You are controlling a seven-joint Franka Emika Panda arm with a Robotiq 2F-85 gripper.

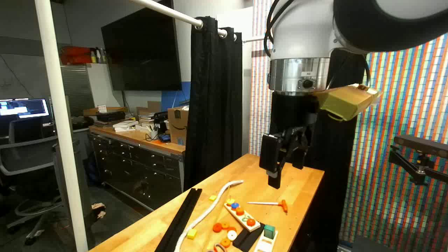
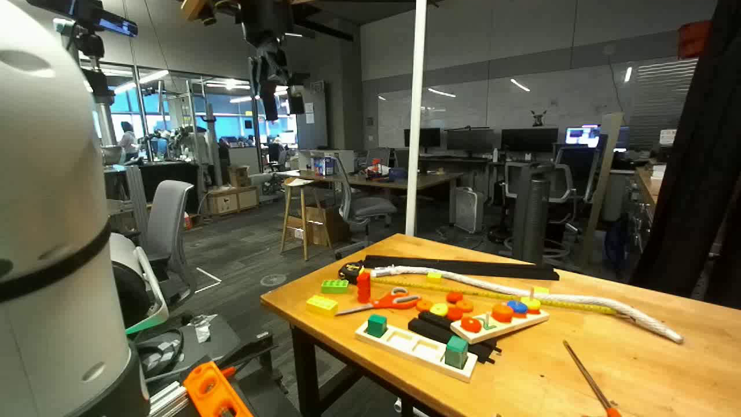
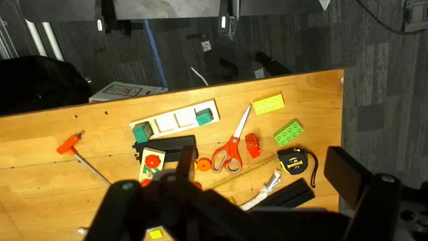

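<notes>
High above the wooden table, my gripper stands open, its two dark fingers wide apart and nothing between them. In the wrist view the gripper looks down on the table. Orange-handled scissors, a red brick, a green brick and a yellow brick lie below. A wooden tray carries two green blocks, one near each end. The peg board bears orange, blue and yellow rings. The gripper hides part of the table in the wrist view.
A white rope, a long black bar and a tape measure with its tape drawn out lie along the table's far side. Loose orange rings sit near the peg board. An orange-handled driver lies apart, with bare wood around it.
</notes>
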